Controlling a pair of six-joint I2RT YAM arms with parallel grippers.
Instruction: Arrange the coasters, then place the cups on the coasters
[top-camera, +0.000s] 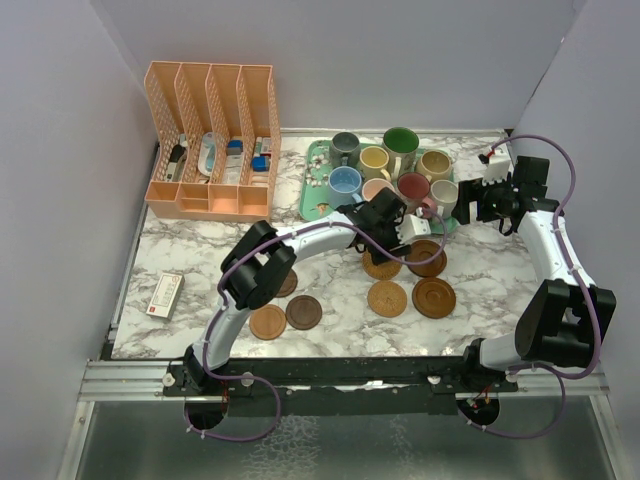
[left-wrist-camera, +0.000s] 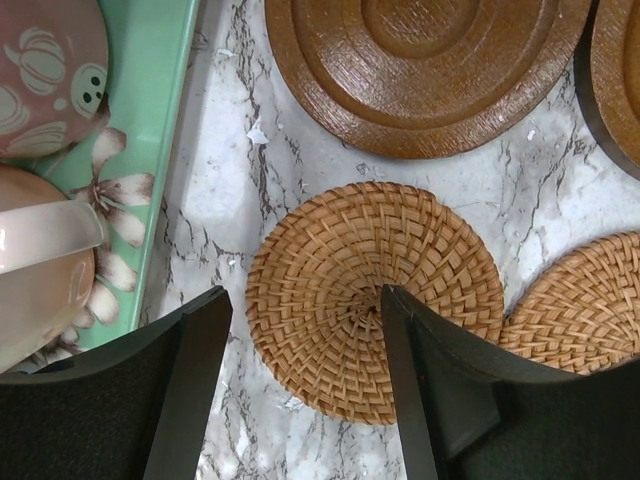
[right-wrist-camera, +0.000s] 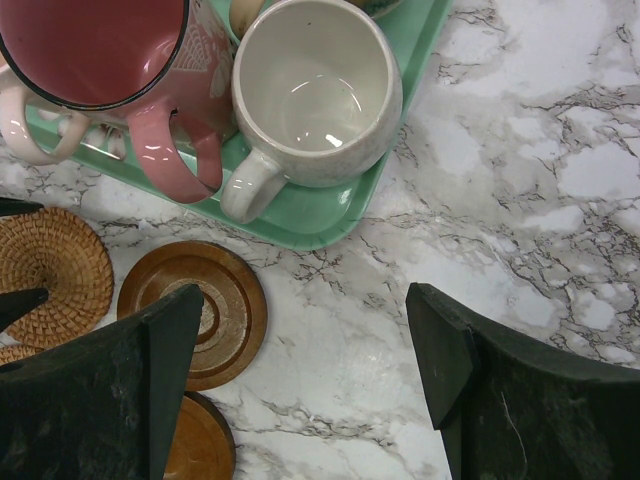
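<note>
My left gripper hangs over a woven coaster (left-wrist-camera: 310, 260), its fingers apart with nothing held between them. A pink cup (left-wrist-camera: 40, 80) and a light cup (left-wrist-camera: 40, 290) stand on the green tray to its left. In the right wrist view, my open right gripper is above the marble right of a brown wooden coaster (right-wrist-camera: 230, 310). A white cup (right-wrist-camera: 310, 100) and a pink mug (right-wrist-camera: 90, 45) stand on the tray (right-wrist-camera: 320, 225) beyond it.
More mugs (top-camera: 400, 145) crowd the tray. An orange divider box (top-camera: 210, 205) stands at back left, a small white box (top-camera: 165, 295) at left. More coasters (top-camera: 303, 312) lie on the front of the table; marble is clear at the right.
</note>
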